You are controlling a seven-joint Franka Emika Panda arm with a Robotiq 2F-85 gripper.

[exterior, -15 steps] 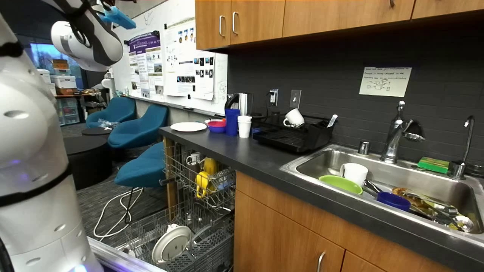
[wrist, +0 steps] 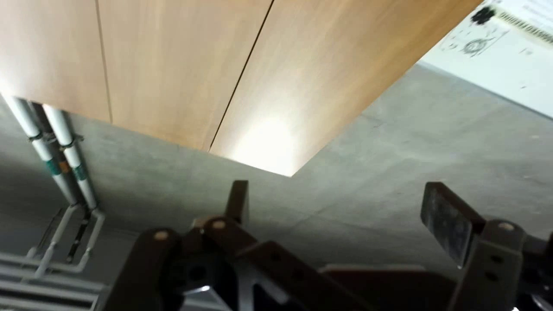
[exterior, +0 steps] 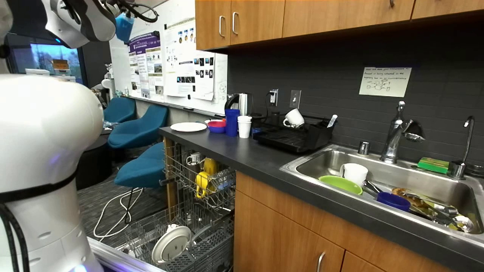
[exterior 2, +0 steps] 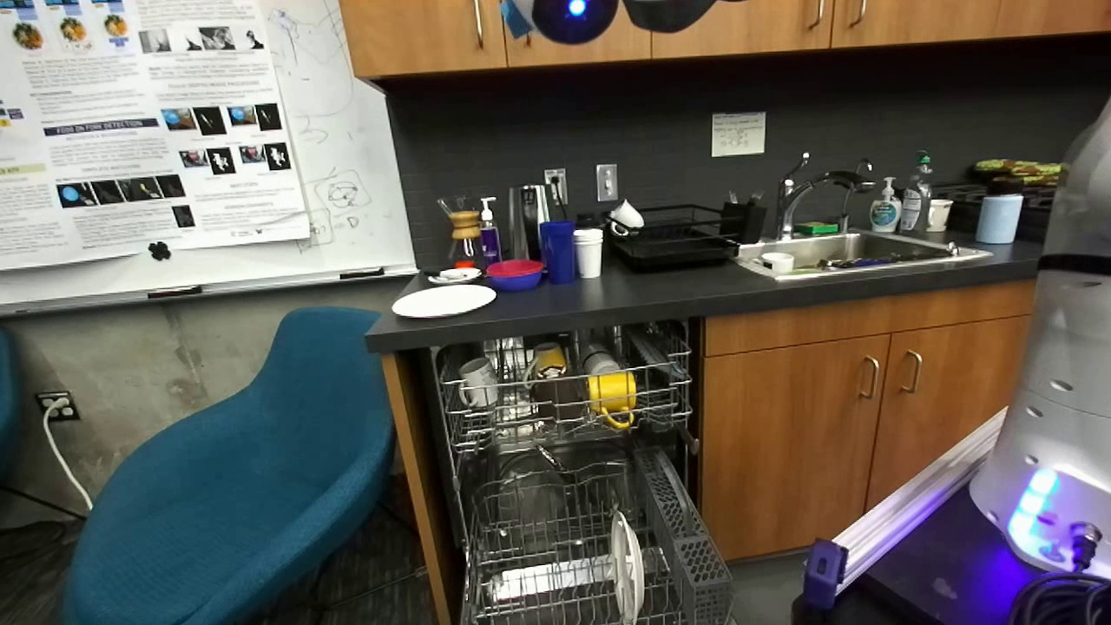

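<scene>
My gripper is open in the wrist view, its two fingers wide apart with nothing between them. Beyond it are only the upper cabinets (wrist: 171, 67), the bare ceiling and a bit of whiteboard. Exterior view 1 has the arm's wrist (exterior: 86, 20) high at the top left, far from the counter; the fingertips are out of that view. A white plate (exterior: 188, 127) lies at the counter's left end. Below, the open dishwasher holds a yellow mug (exterior 2: 612, 396) and a grey mug (exterior 2: 479, 382) in its upper rack, and white plates (exterior: 171, 244) in its lower rack.
The sink (exterior: 313, 167) holds a white mug (exterior: 354, 173), a green bowl (exterior: 341, 183), a blue cup (exterior: 393, 201) and utensils. Blue and white cups, bowls and a black dish rack (exterior 2: 672, 245) occupy the counter's back. A teal chair (exterior 2: 239, 469) stands left of the dishwasher.
In exterior view 1, the arm's upper part has swung, and its large white joint now fills more of the left side. The wrist has shifted upward and turned. Dishes and racks look unchanged.
</scene>
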